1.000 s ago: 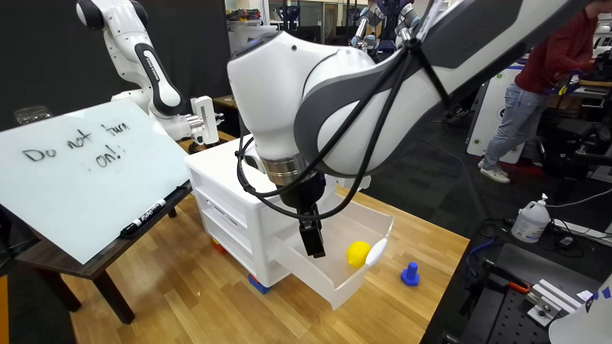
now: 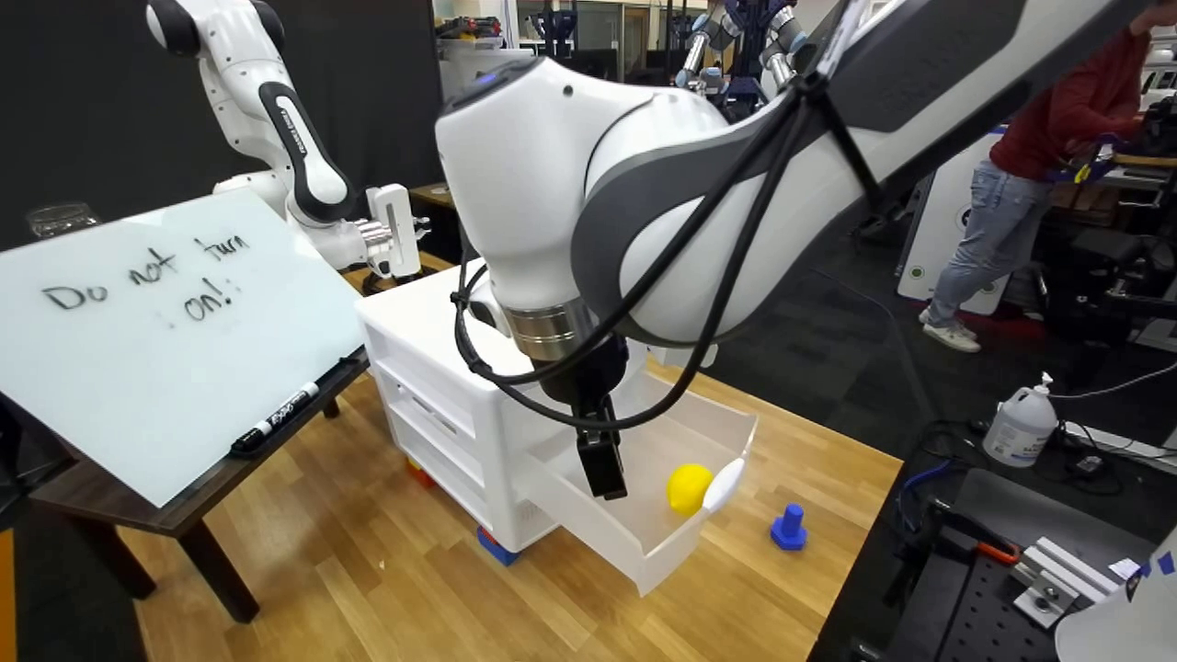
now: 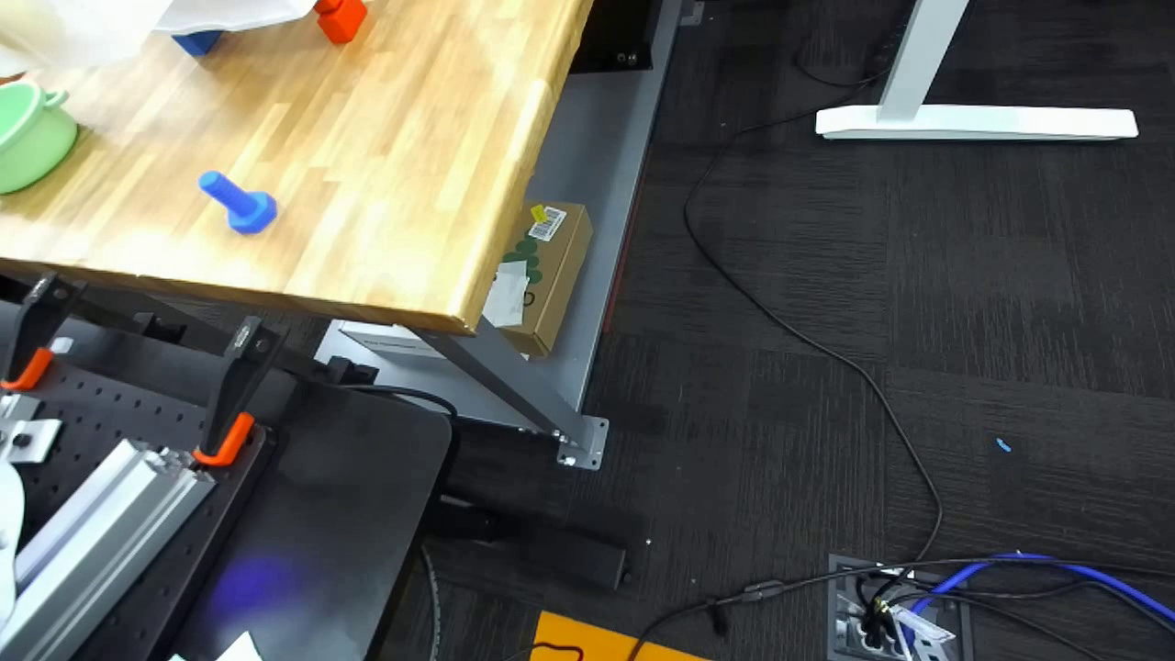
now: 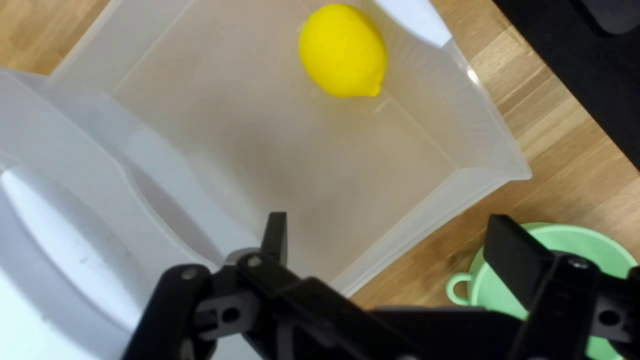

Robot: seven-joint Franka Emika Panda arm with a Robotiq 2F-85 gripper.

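Observation:
A yellow lemon (image 4: 343, 51) lies in the pulled-out translucent drawer (image 4: 258, 126), close to its front wall and white handle (image 4: 415, 19). The drawer belongs to a white cabinet (image 2: 452, 408) on the wooden table. Over the drawer hangs my gripper, fingers pointing down; its tips stand wide apart with nothing between them, and the lemon is some way off from them. One fingertip (image 4: 274, 234) appears over the drawer's side, the other in front of a green cup (image 4: 576, 240) outside it. In exterior view 1 the lemon (image 2: 690, 489) shows right of the gripper.
A blue bolt-shaped piece (image 2: 789, 528) stands on the table beyond the drawer front. A whiteboard (image 2: 165, 331) leans at the left, with a marker (image 2: 276, 417) on its ledge. Bare tabletop lies in front of the cabinet. Black cables loop around my wrist.
The arm has shifted very slightly, with the gripper still in the same place. The lemon and drawer look unmoved.

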